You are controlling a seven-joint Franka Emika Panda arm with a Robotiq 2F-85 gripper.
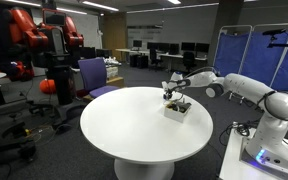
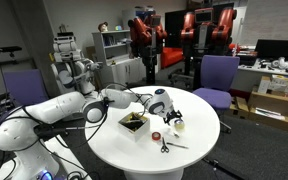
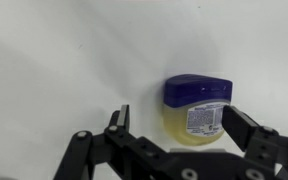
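Observation:
A small jar [image 3: 196, 108] with a dark blue lid, pale yellow contents and a white label lies below my gripper in the wrist view. The fingers stand wide apart, one on each side of the jar, and hold nothing. In the second exterior view, the gripper [image 2: 168, 112] is low over the white table [image 2: 114, 165], close to a yellowish item [image 2: 179, 126] that looks like the same jar. From the first exterior view, the gripper [image 1: 168, 95] appears just behind the box, too small to make out its fingers.
An open white box [image 1: 179, 112] with dark items inside stands near the arm. A red roll [image 2: 156, 135], black scissors [image 2: 165, 146] and a thin pen-like item [image 2: 177, 147] lie near the jar. Much of the table [image 1: 124, 125] is bare.

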